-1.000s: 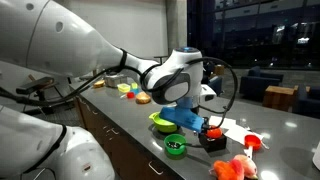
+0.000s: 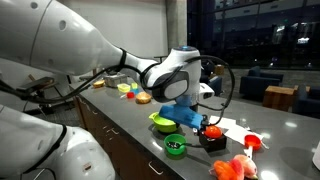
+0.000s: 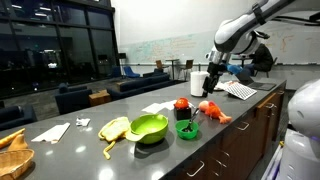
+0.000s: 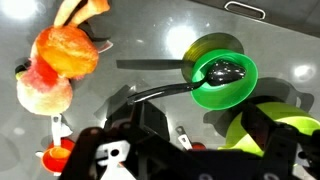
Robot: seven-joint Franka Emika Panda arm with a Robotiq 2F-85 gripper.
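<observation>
My gripper hangs over the counter with its two dark fingers (image 4: 122,135) wide apart, and nothing shows between them. Below it, in the wrist view, a small green bowl (image 4: 238,94) holds a black spoon-like utensil (image 4: 218,73), whose handle sticks out over the bowl's left rim. A larger lime bowl (image 4: 238,137) is partly hidden behind the right finger. Near the left finger stands a black box (image 4: 150,118). Exterior view 2 shows the green bowl (image 3: 187,131) beside the lime bowl (image 3: 149,128), with the gripper above and behind them.
An orange plush toy (image 2: 233,169) lies by the counter's near edge, with a red cup (image 2: 252,142) behind it. A red-orange item (image 3: 182,103) sits on or in the black box. Yellow plush (image 3: 117,132) and a wicker basket (image 3: 15,158) lie farther along; on the grey counter between them lie some white items.
</observation>
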